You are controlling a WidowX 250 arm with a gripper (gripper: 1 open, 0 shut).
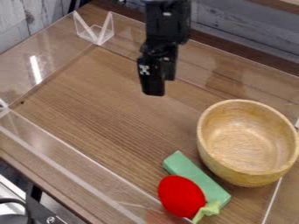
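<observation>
My gripper [152,74] hangs over the upper middle of the wooden table, its dark fingers pointing down, apart from the objects; whether it is open or shut is hard to make out. A red strawberry-like toy [180,195] with a green top lies at the bottom right, against a green rectangular block [193,171]. A tan bowl [243,144] stands at the right, just behind the block.
A clear wire or plastic holder [96,26] sits at the top left edge. The middle and left of the table [87,122] are otherwise bare. Dark cables lie off the table at the lower left.
</observation>
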